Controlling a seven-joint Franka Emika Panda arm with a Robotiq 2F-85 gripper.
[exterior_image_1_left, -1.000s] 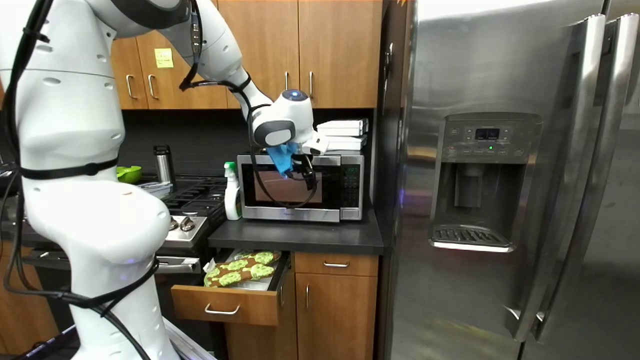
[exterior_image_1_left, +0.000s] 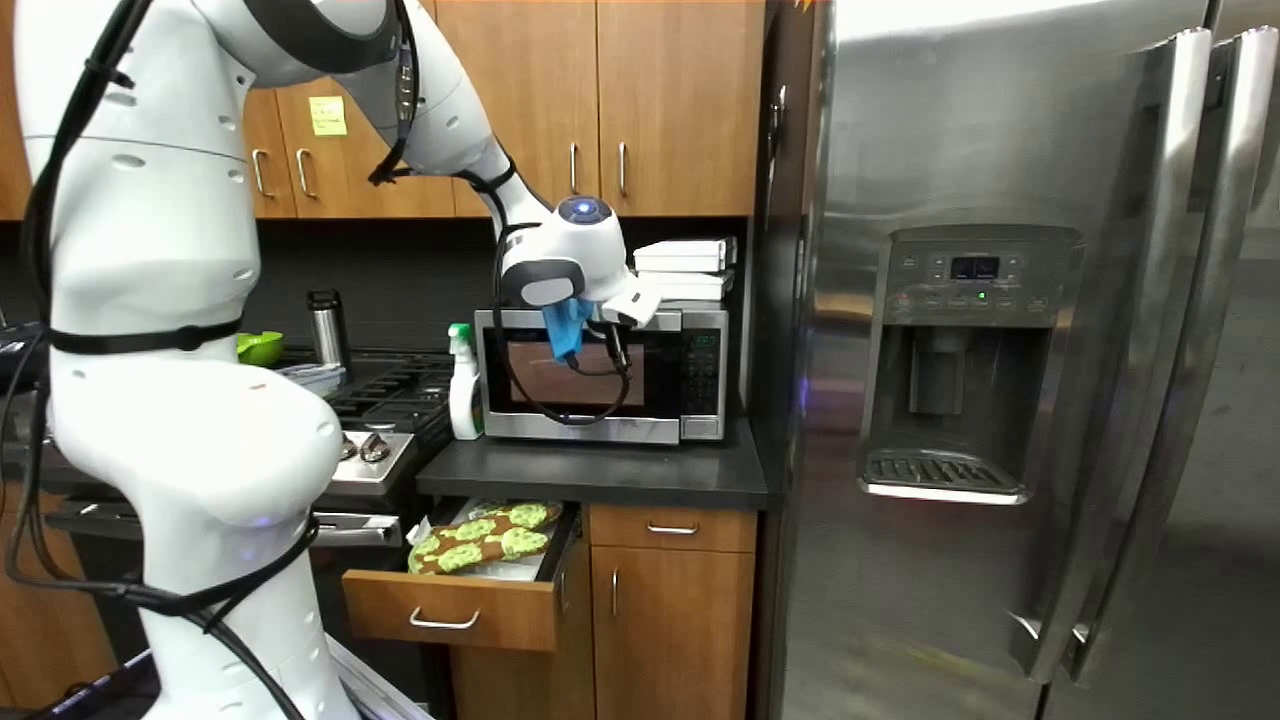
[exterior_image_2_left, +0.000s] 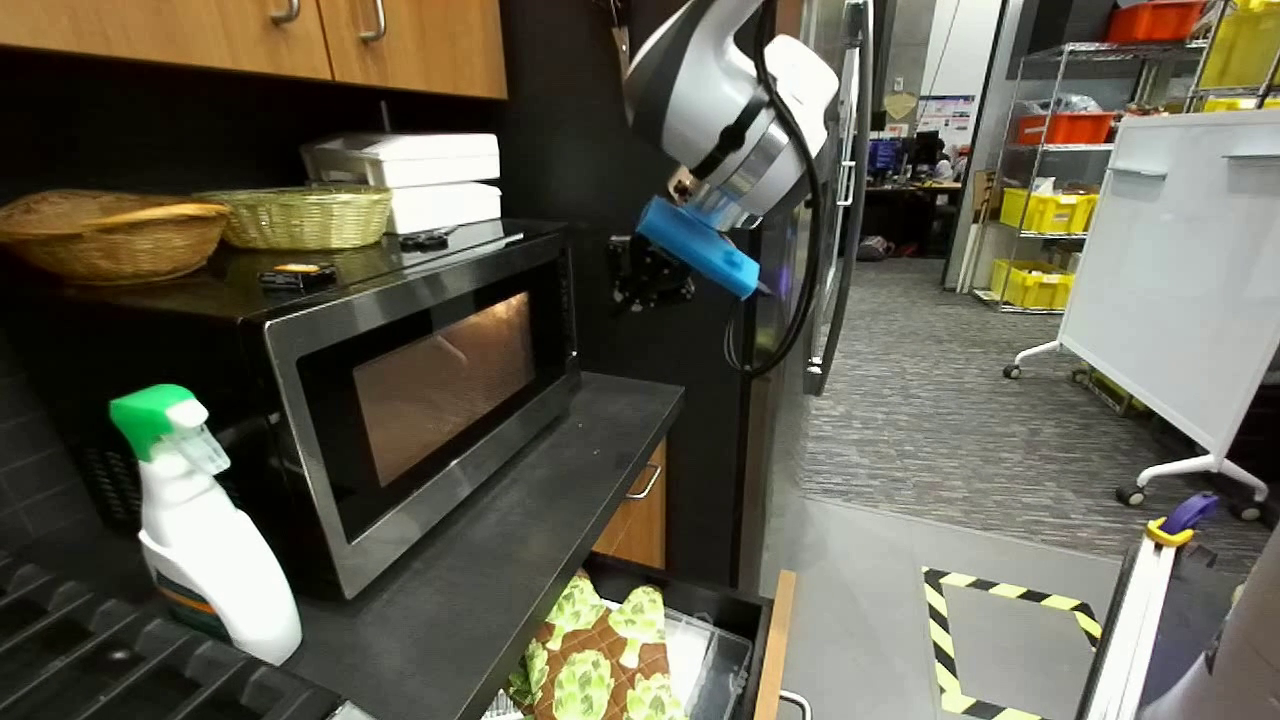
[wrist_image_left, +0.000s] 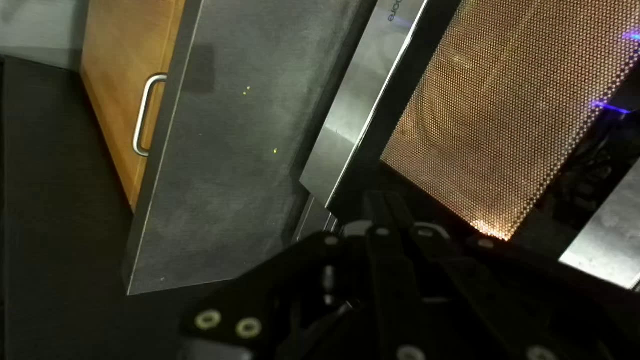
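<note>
My gripper (exterior_image_2_left: 648, 278), black with a blue part beside it, hangs in the air in front of the microwave (exterior_image_1_left: 704, 422), near its right side. In the wrist view the dark fingers (wrist_image_left: 376, 207) lie close together against a dark background, and their gap is hard to make out. No object shows between them. The microwave door is slightly ajar and its window (exterior_image_2_left: 446, 382) glows from inside. Below the counter, a wooden drawer (exterior_image_1_left: 381, 604) stands pulled out. A brown quilted cloth with green artichoke prints (exterior_image_2_left: 584, 685) lies in it.
A spray bottle (exterior_image_2_left: 216, 558) stands left of the microwave. Baskets (exterior_image_2_left: 300, 218) and white boxes (exterior_image_2_left: 444, 180) sit on top of it. The dark counter (wrist_image_left: 234, 138) in front is bare. The fridge (exterior_image_1_left: 960, 600) rises to the right.
The arm has shifted slightly to the right and its hand has come down a little, tilting somewhat. The microwave, drawer and cloth look the same.
</note>
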